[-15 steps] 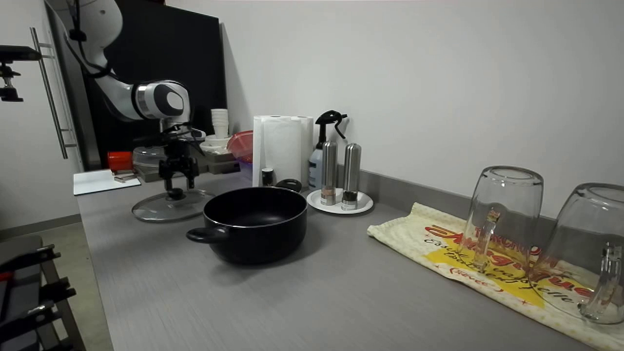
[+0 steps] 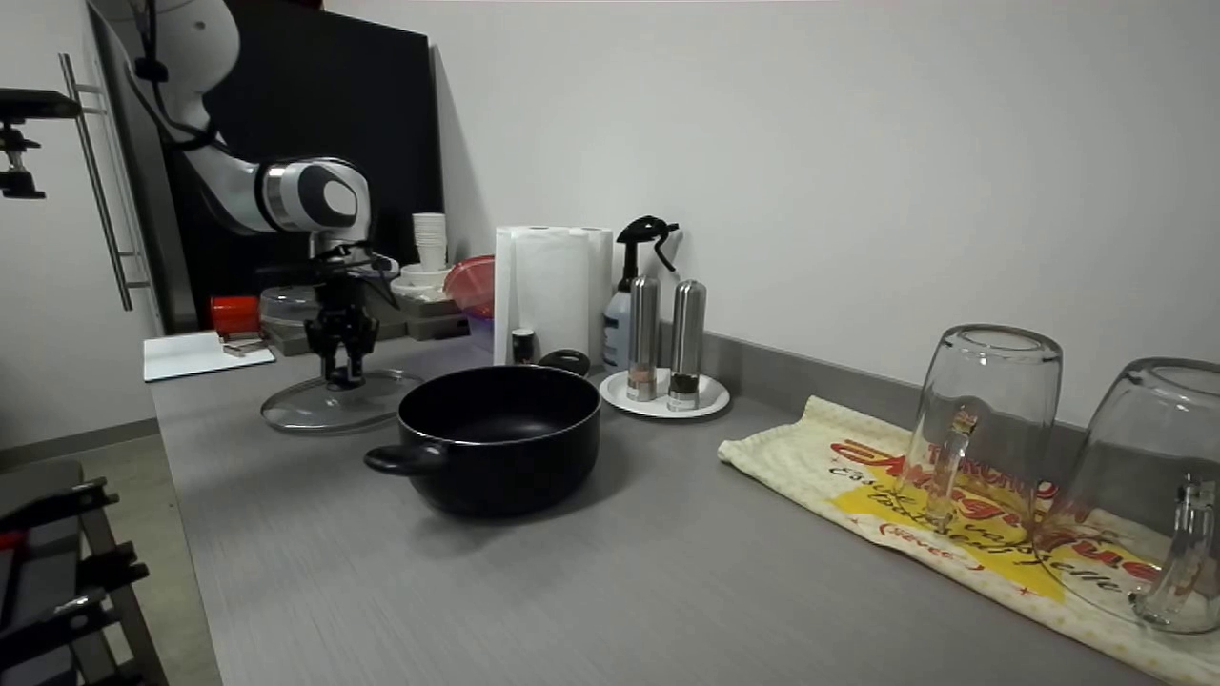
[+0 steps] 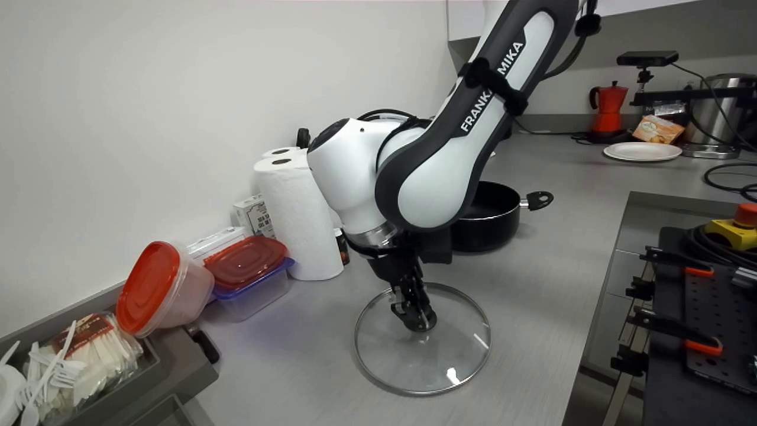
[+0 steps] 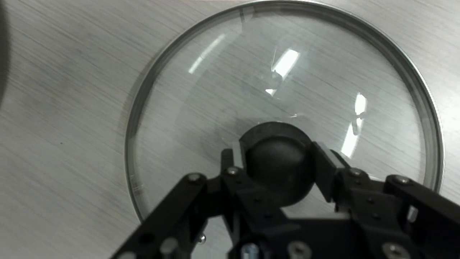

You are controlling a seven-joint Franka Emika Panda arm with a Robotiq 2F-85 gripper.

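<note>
A round glass lid [image 3: 397,358] with a metal rim lies on the grey counter. Its black knob [image 4: 278,168] sits between the two fingers of my gripper, which is shut on it from above. Both fingertips touch the knob's sides in the wrist view. Beside the lid stands an uncovered black pot [image 2: 503,469] with two handles; from the second exterior view the arm hides part of it.
Behind the pot are paper towel rolls [image 2: 555,297], a spray bottle [image 2: 618,326] and a white plate [image 2: 717,399] with two mills. Glass mugs [image 2: 984,423] stand upside down on a cloth at the right. Red-lidded containers [image 3: 248,262] line the wall. The front counter is clear.
The gripper's fingers, apart above the knob a second ago, have closed around it. The lid has shifted very slightly to the right in the first exterior view.
</note>
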